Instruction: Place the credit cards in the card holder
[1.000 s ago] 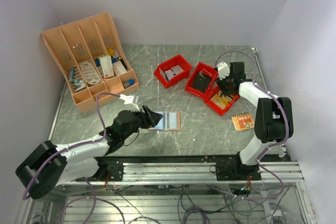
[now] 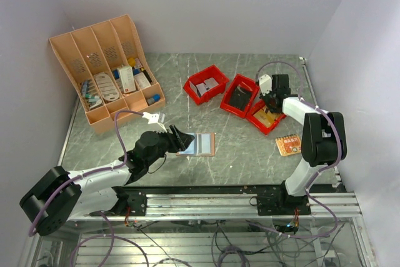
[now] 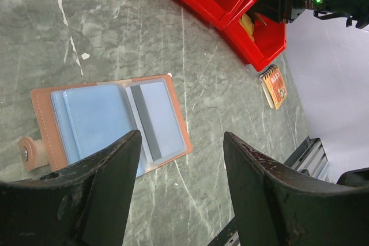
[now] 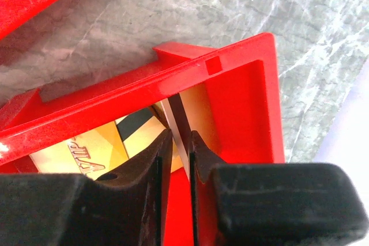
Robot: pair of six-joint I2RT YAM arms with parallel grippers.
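The open card holder (image 3: pixel 98 119), with clear sleeves and a tan border, lies on the table at the middle front. My left gripper hangs over it, open and empty. In the right red tray (image 4: pixel 253 102), yellow cards (image 4: pixel 92 148) lie flat with darker ones, and a pale narrow card edge (image 4: pixel 171 116) stands among them. My right gripper is down in this tray, its fingertips part open at that edge; whether they grip it I cannot tell.
Two more red trays (image 2: pixel 206 67) stand to the left of it. A tan divided organiser (image 2: pixel 100 117) with various items fills the back left. An orange spiral notebook (image 2: pixel 289 145) lies at the right. The centre of the table is mostly clear.
My right gripper and arm have shifted slightly over the right red tray since a second ago. The left arm is nearly still.
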